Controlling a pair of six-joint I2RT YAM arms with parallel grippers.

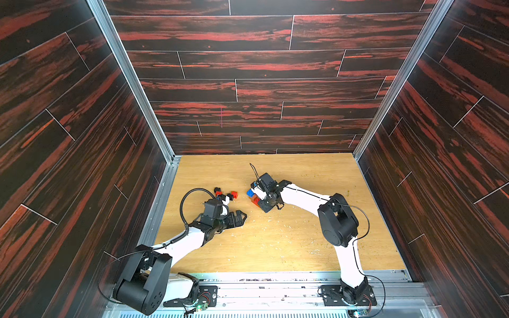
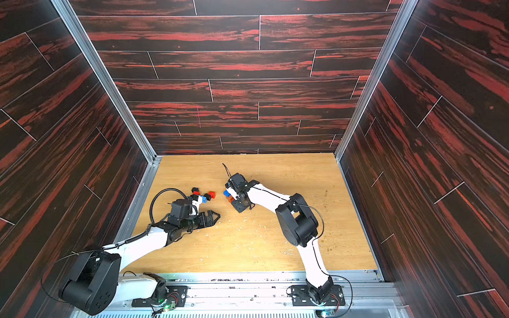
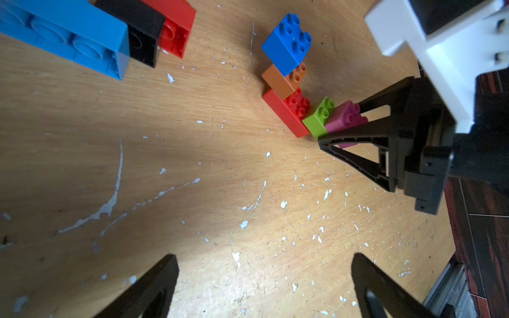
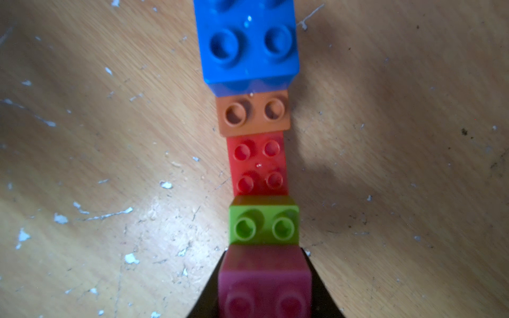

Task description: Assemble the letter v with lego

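A line of stacked bricks, blue (image 3: 281, 48), orange (image 3: 277, 80), red (image 3: 282, 110) and green (image 3: 315, 121), lies on the table. At its near end a magenta brick (image 4: 264, 265) sits against the green one, held by my right gripper, which is shut on it. In the right wrist view the line runs straight up from that brick. My left gripper stands open and empty, low over the table left of the line, with only its fingertips showing in its wrist view.
Joined bricks lie on their sides left of the line: light blue (image 3: 63, 39), black (image 3: 140, 26) and red (image 3: 172, 26). The wooden table (image 1: 302, 243) is clear at the front and back right. Dark walls enclose the sides and back.
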